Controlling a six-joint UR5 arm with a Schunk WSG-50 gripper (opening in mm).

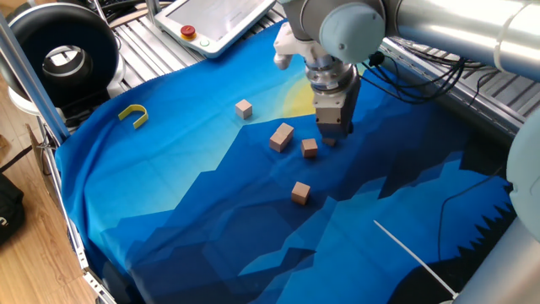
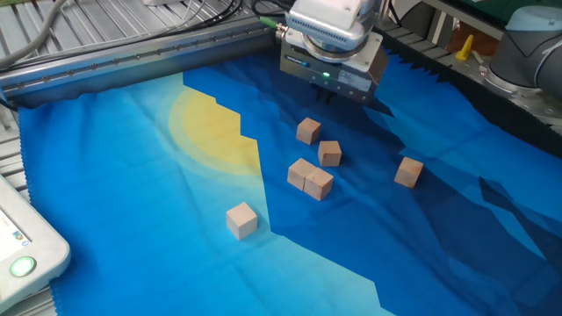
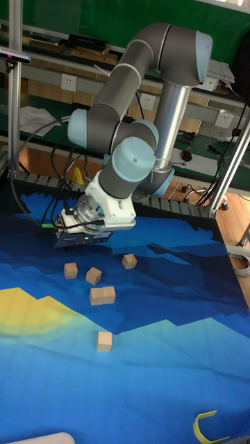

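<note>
Several small wooden cubes lie on a blue patterned cloth. Two of them touch side by side as a pair. Beside the pair is one cube, and just beyond that another cube, the closest to my gripper. A separate cube rests on the dark blue area, while a paler cube sits alone on the light blue part. My gripper hangs above the cloth, apart from the cubes, with its dark fingers too small and shadowed to show their spacing. In exterior view 1 it partly covers the closest cube.
A yellow curved piece lies near the cloth's edge, well away from the cubes. A tablet-like panel with a red button stands beyond the cloth. Cables run beside the arm. Much of the cloth is bare.
</note>
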